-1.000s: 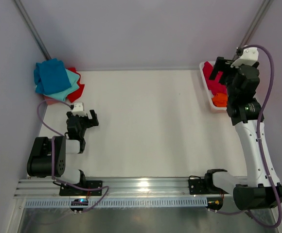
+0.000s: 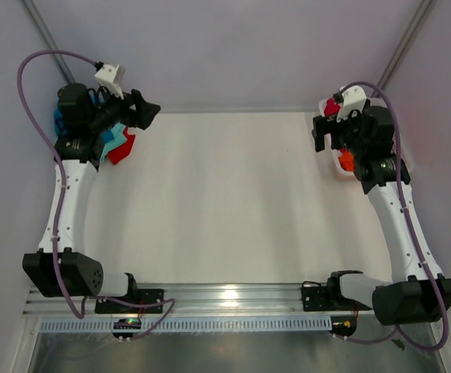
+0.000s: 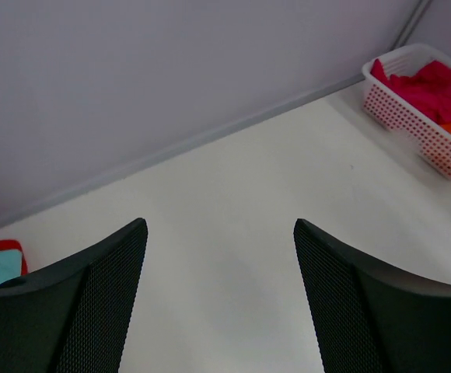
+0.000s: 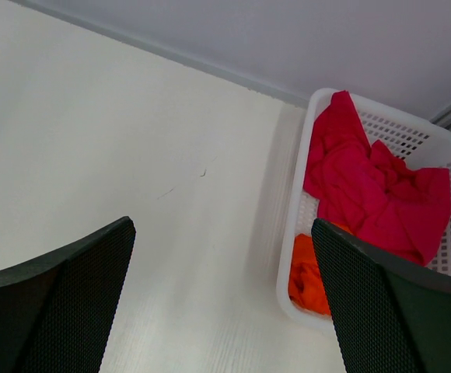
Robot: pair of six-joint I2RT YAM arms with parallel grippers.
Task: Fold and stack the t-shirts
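Observation:
Red and orange shirts (image 4: pixel 369 186) lie crumpled in a white basket (image 4: pixel 293 202) at the back right. A stack of cloths in red (image 2: pixel 121 153), teal (image 2: pixel 110 150) and blue sits at the back left, largely hidden under the left arm in the top view. My left gripper (image 2: pixel 149 110) is raised over that stack's inner side, its fingers apart and empty in the left wrist view. My right gripper (image 2: pixel 318 133) hangs open above the basket's left edge, with nothing between its fingers.
The middle of the white table (image 2: pixel 210 194) is bare. Walls (image 2: pixel 233 54) border it at the back and sides, with a metal rail (image 2: pixel 225 299) along the front.
My left arm has risen and extended from the front left toward the back, over the cloth stack. My right gripper has moved leftward and slightly toward the front from over the basket.

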